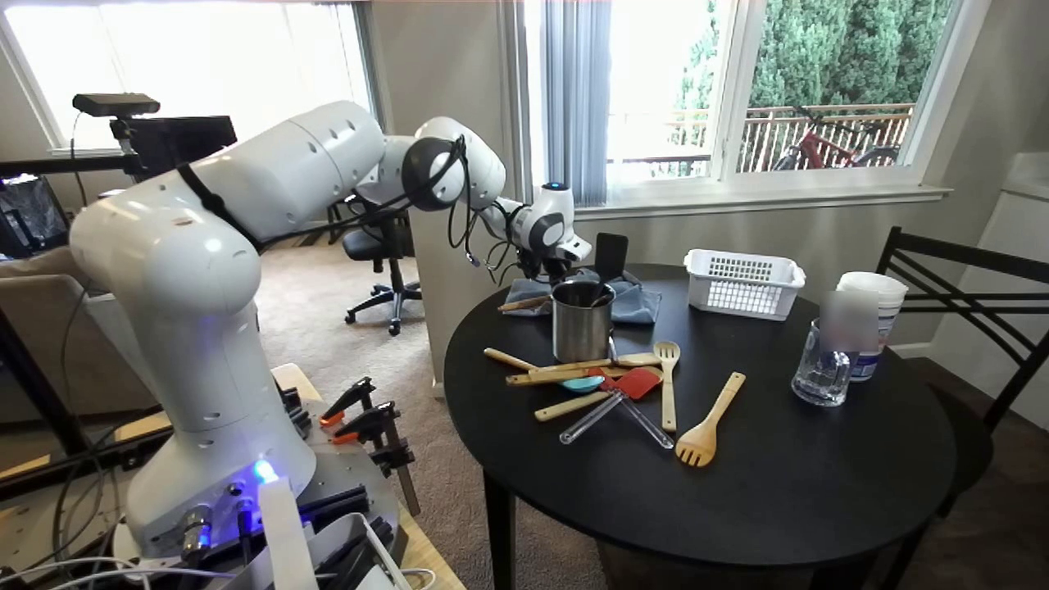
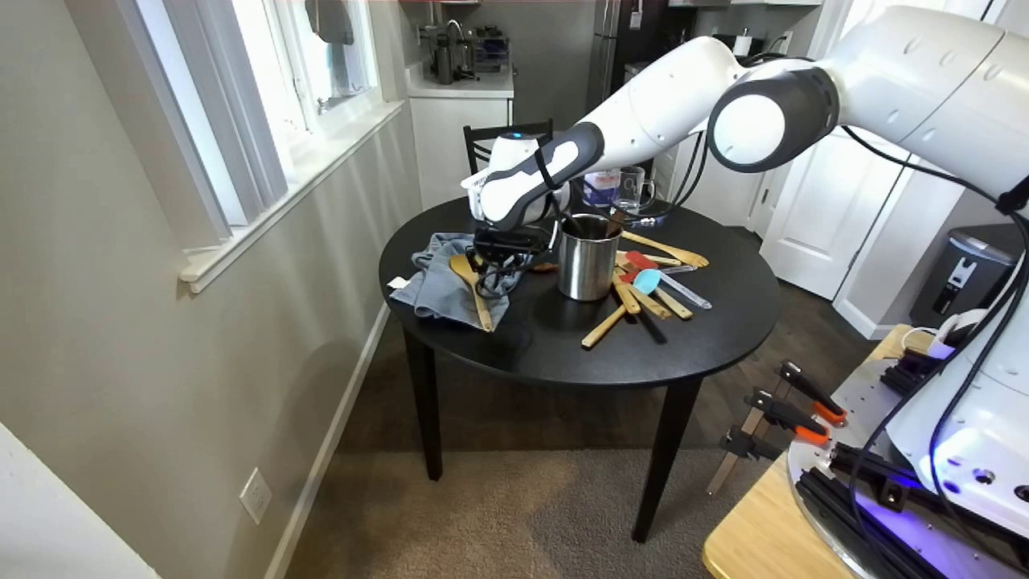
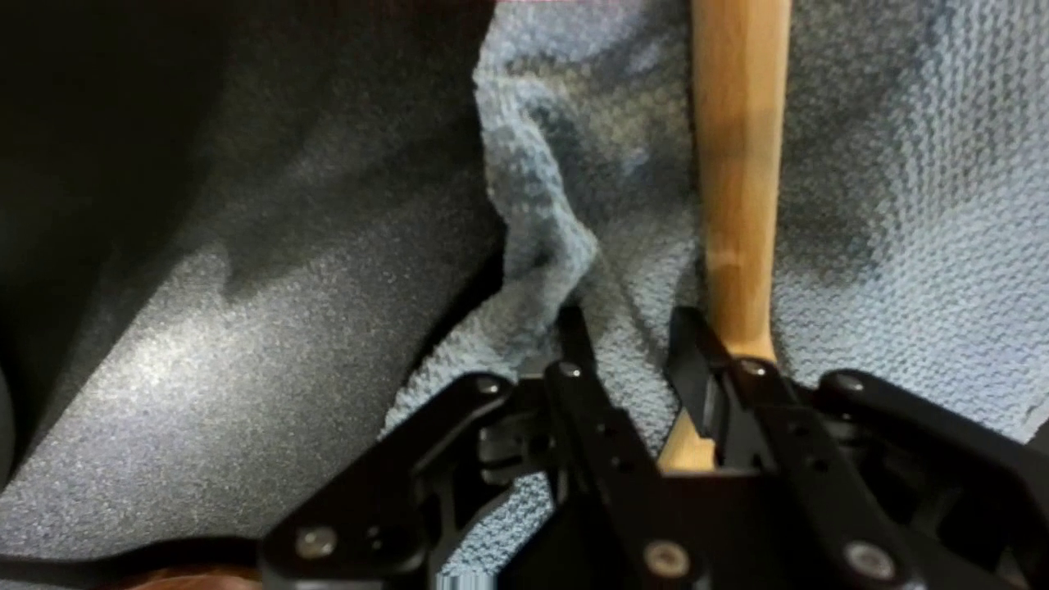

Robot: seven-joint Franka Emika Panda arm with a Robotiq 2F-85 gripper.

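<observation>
My gripper points down at a grey-blue cloth [image 3: 944,246], its two fingers apart with cloth showing in the gap. A raised fold of that cloth runs up to the left fingertip; I cannot tell whether it is pinched. Behind the right fingertip lies a wooden spoon [image 3: 739,167], its head partly covered by the finger and showing at its inner edge, inside the gap. In exterior view 2 the cloth [image 2: 439,289] is rumpled on the table's window side, the spoon [image 2: 480,307] resting on it. My gripper's fingertips are hard to make out in both exterior views.
Beside the cloth stands a steel pot [image 1: 580,329] with utensils inside, close to my gripper. Several spoons and spatulas [image 1: 644,382] lie spread before it. A white basket [image 1: 744,285], a glass mug [image 1: 821,369] and a tub [image 1: 872,295] stand farther right. The table's [image 1: 787,492] front right is clear.
</observation>
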